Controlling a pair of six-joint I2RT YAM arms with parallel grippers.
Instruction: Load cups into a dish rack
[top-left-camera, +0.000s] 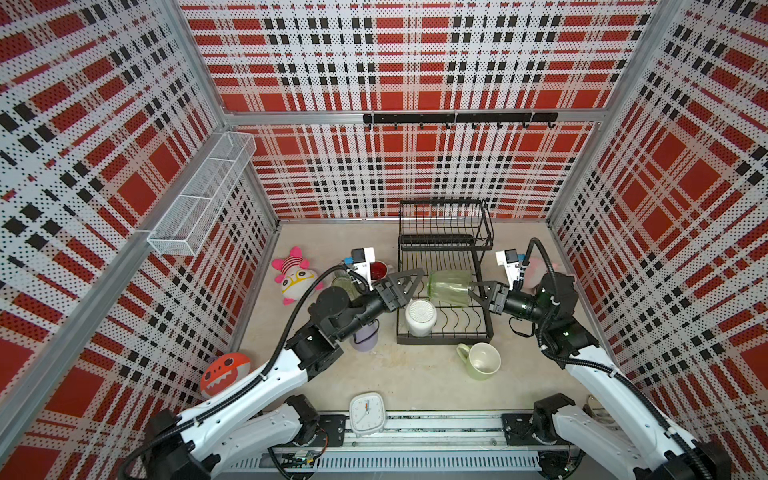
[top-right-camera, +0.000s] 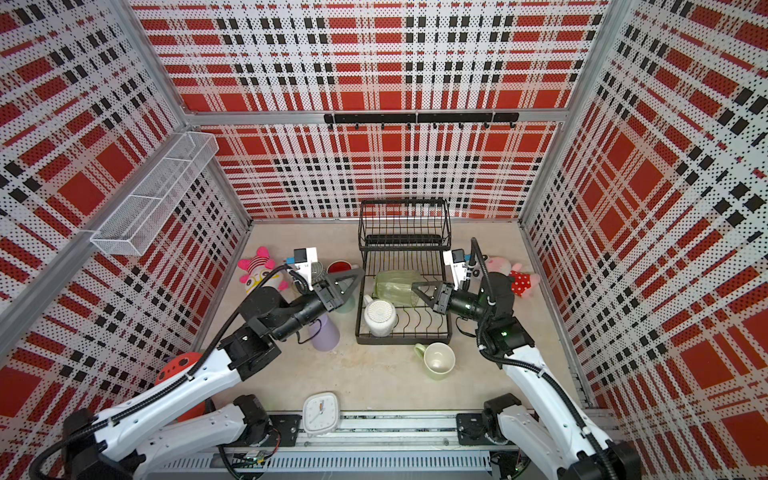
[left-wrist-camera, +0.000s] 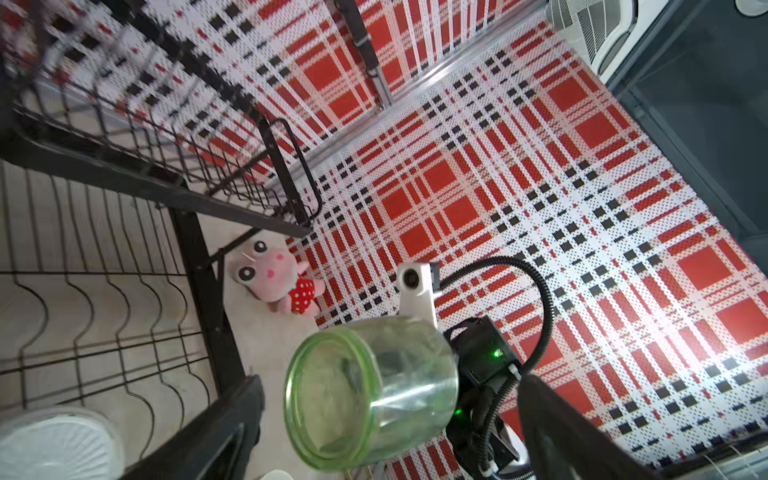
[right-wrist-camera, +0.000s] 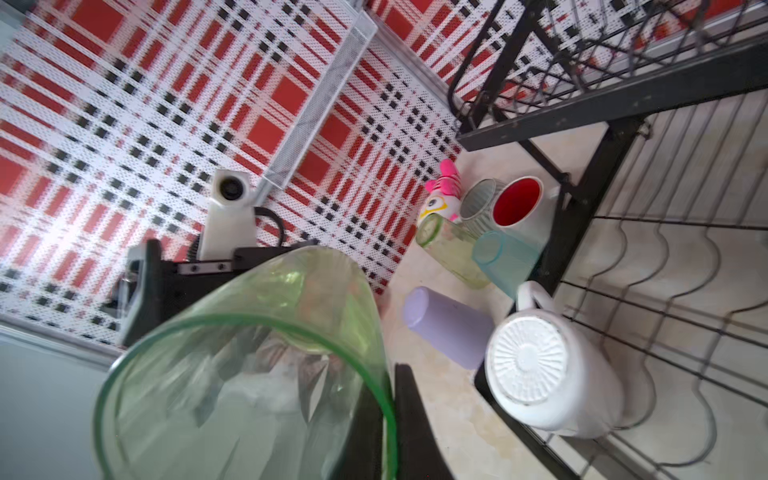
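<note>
My right gripper (top-left-camera: 478, 294) is shut on the rim of a clear green glass (top-left-camera: 450, 288), which it holds sideways above the dish rack (top-left-camera: 444, 339). Facing it from the left, my left gripper (top-left-camera: 417, 280) stands open, apart from the glass, with nothing between its fingers. In the left wrist view the glass (left-wrist-camera: 372, 388) shows its round green end between the open fingers. A white mug (right-wrist-camera: 552, 368) sits upside down at the rack's front left. In front of the rack stands a light green mug (top-left-camera: 483, 361), upright.
Left of the rack are a purple cup (right-wrist-camera: 448, 326), a red-lined cup (right-wrist-camera: 518, 201), a teal cup (right-wrist-camera: 508, 260) and another green glass (right-wrist-camera: 454, 249). A white square clock (top-left-camera: 367, 413) lies at the front edge. The rack's upper tier (top-left-camera: 445, 224) rises behind.
</note>
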